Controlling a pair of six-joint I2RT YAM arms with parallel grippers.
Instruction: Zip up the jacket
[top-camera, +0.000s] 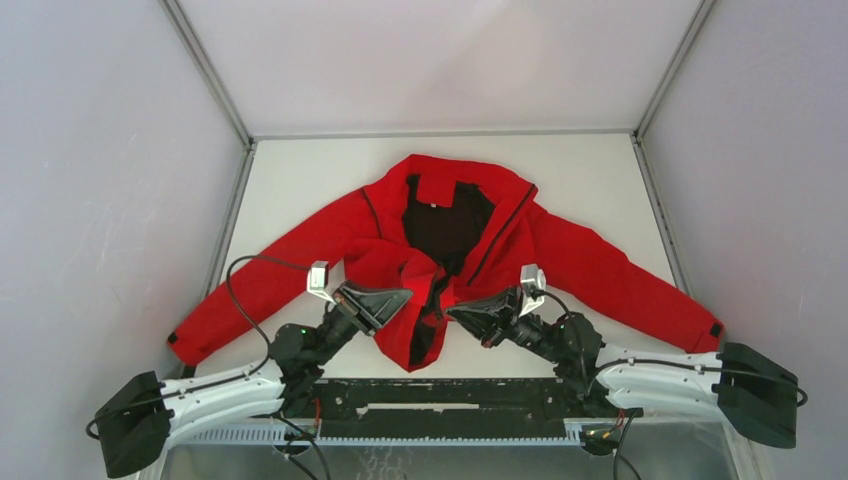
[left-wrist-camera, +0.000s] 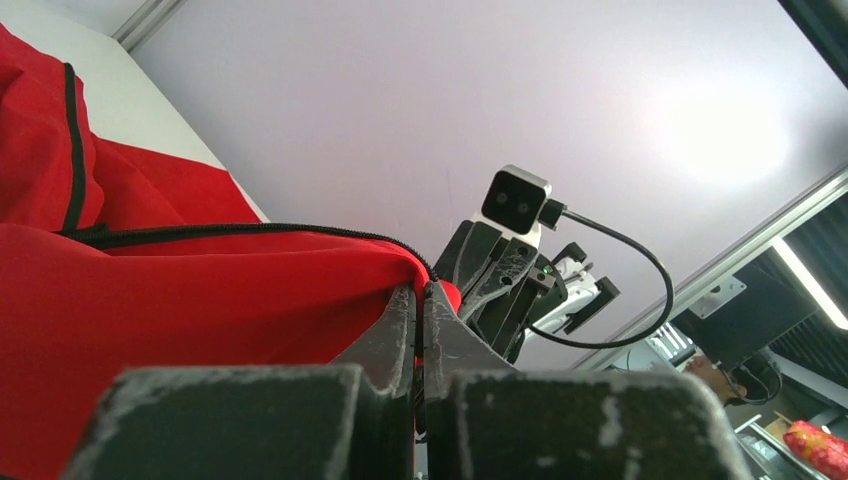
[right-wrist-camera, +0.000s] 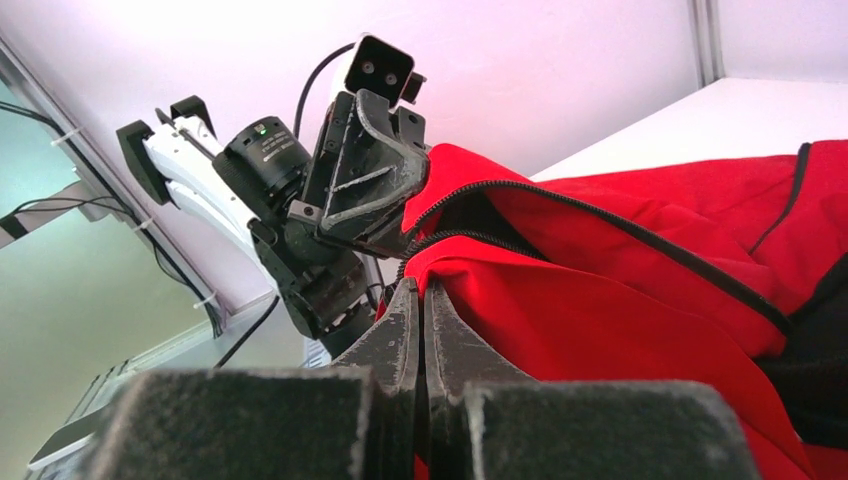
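Observation:
The red jacket (top-camera: 590, 255) lies spread with its front open and dark lining showing. My left gripper (top-camera: 410, 294) is shut on the front edge near the hem; in the left wrist view the black zipper tape (left-wrist-camera: 250, 229) runs into its fingertips. Close by on the right, my right gripper (top-camera: 448, 311) is shut on the opposite front edge, red cloth bunched at its fingertips. Two zipper edges (right-wrist-camera: 640, 225) run close together toward the left gripper in the right wrist view, with a gap between them farther up. The slider is too small to make out.
Both sleeves (top-camera: 240, 285) reach out to the sides over the white table (top-camera: 300, 165). Walls close in the workspace left, right and behind. The two grippers are very near each other, leaving little room between them.

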